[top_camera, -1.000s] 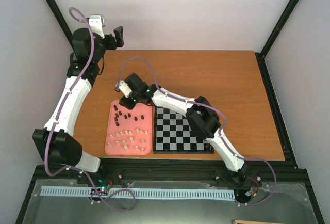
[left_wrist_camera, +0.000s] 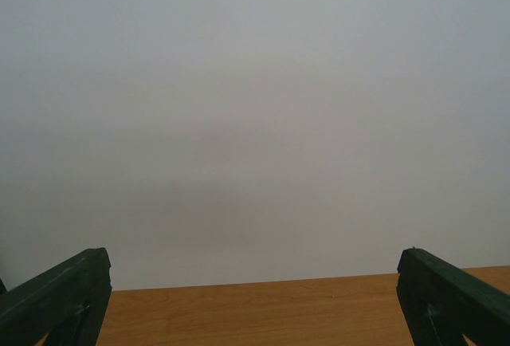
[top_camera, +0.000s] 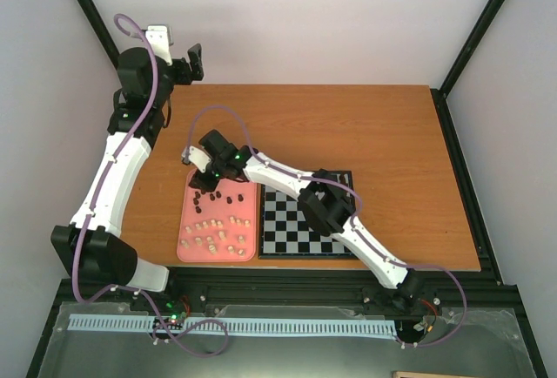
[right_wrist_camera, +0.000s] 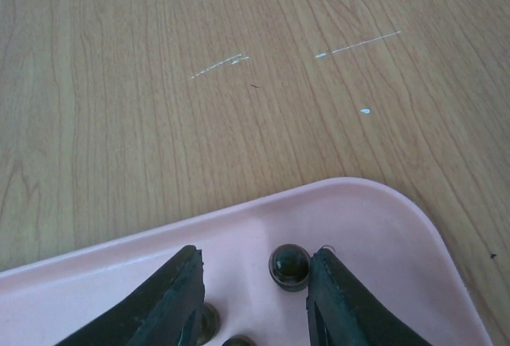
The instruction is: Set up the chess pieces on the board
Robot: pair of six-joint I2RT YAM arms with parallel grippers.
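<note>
A pink tray holds dark and pale chess pieces, left of the black-and-white board, partly covered by the right arm. My right gripper is low over the tray's back corner, fingers parted, with a dark piece showing between them, beside its right finger. Two more dark pieces show partly below. My left gripper is raised at the back left, open and empty, facing the pale wall.
The wooden tabletop is clear at the back and right. The tray's rim borders bare wood. Purple cables loop above both arms.
The right arm has moved left and down onto the tray's back corner. The left arm has shifted slightly left.
</note>
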